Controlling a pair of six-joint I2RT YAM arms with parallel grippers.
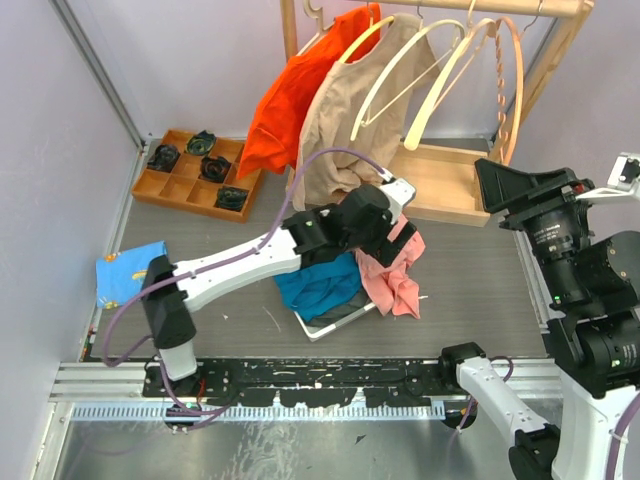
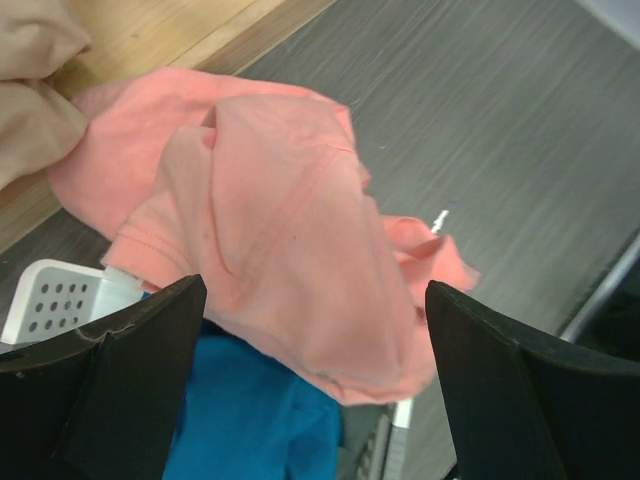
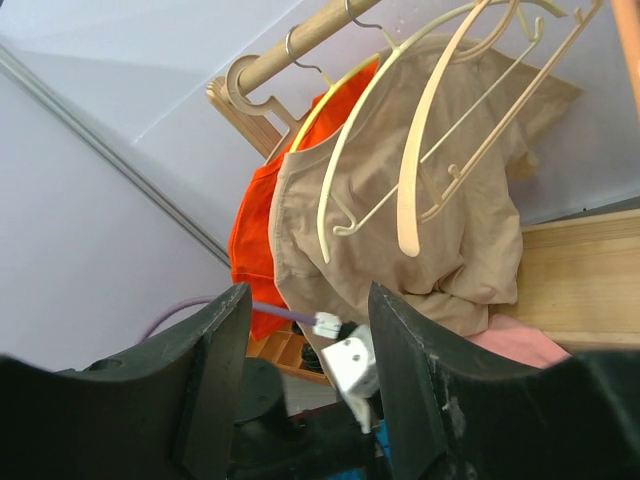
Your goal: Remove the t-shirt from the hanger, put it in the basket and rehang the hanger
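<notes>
A beige t-shirt (image 3: 400, 200) and an orange t-shirt (image 3: 262, 225) hang from the rail. Beside the beige one hang bare pale hangers (image 1: 450, 85). The pink cloth (image 2: 280, 230) lies crumpled over the edge of a white basket (image 1: 345, 322), partly on the table, beside a blue cloth (image 1: 320, 285). My left gripper (image 1: 403, 238) is over the pink cloth; its fingers (image 2: 520, 390) stand wide apart. Whether they touch the cloth I cannot tell. My right gripper (image 1: 484, 188) is open, right of the hangers, with no cloth between its fingers.
A wooden rail (image 1: 540, 6) crosses the back above a shallow wooden tray (image 1: 440, 213). At back left sits a brown divided box (image 1: 180, 210) with dark coiled items. A blue packet (image 1: 130, 275) lies at left. The table's right front area is clear.
</notes>
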